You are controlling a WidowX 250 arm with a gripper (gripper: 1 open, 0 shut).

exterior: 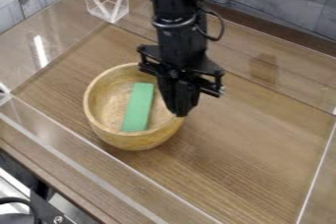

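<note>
A wooden bowl (pixel 102 120) sits on the wooden table at centre-left, with a green block (pixel 137 107) lying inside it. My black gripper (pixel 197 106) hangs at the bowl's right rim, pointing down, shut, with nothing visible between its fingers.
A clear plastic piece (pixel 108 2) lies at the upper left, and another (pixel 27 99) at the left edge. The table (pixel 250 159) is clear to the right and in front. Cables lie at the lower left corner.
</note>
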